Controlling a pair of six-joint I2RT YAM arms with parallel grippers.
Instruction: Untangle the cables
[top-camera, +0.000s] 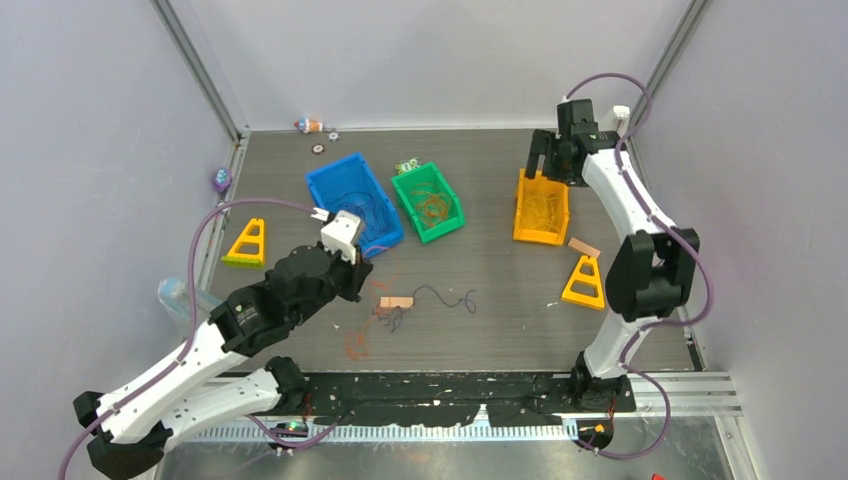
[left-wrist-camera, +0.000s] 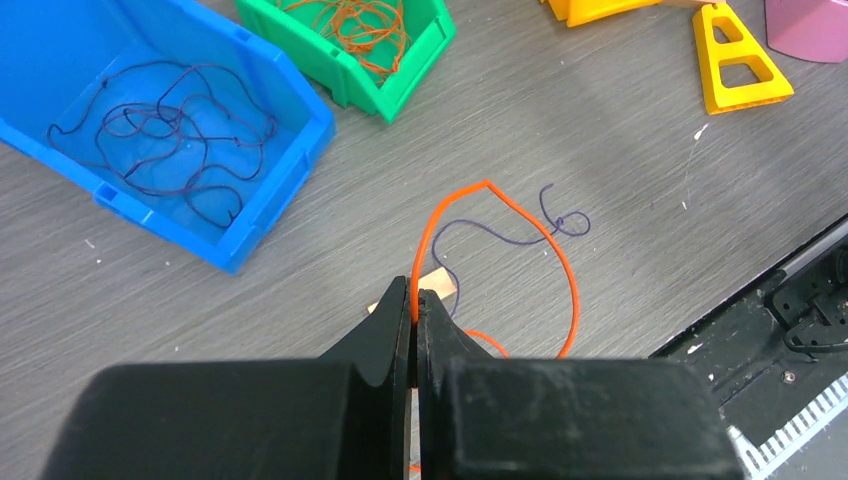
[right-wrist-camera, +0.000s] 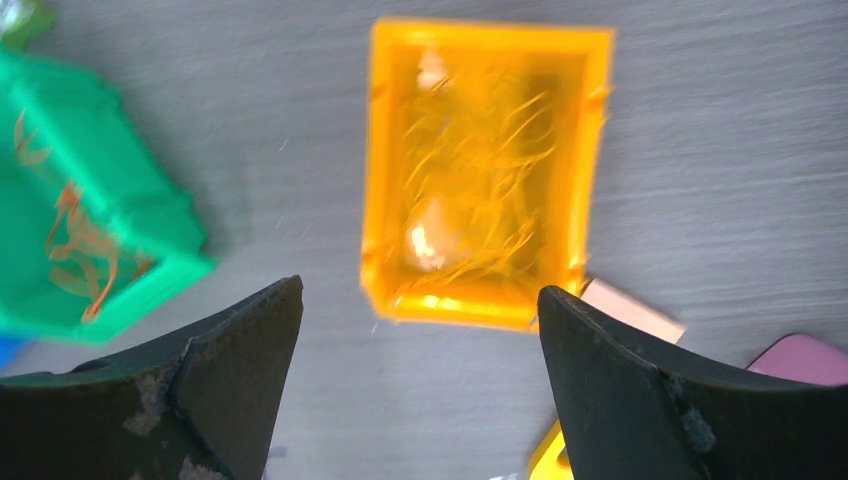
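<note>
An orange cable (left-wrist-camera: 569, 300) rises from the table into the shut tips of my left gripper, which is raised above the table. Below it a purple cable (left-wrist-camera: 485, 229) lies loosely curved beside a wooden block (left-wrist-camera: 437, 286). The blue bin (left-wrist-camera: 230, 38) holds dark cables, the green bin (left-wrist-camera: 420, 70) orange ones. In the right wrist view, which is blurred, my right gripper stands open above the yellow bin (right-wrist-camera: 385, 160), which holds thin yellow or orange strands, with nothing between its fingers.
Yellow triangular pieces (top-camera: 583, 292) (top-camera: 244, 240) lie right and left, with a small block (top-camera: 583, 247) and a pink object (right-wrist-camera: 800, 360) near the right one. Small toys line the back and left edges. The middle front of the table holds a wooden block and purple and orange cables.
</note>
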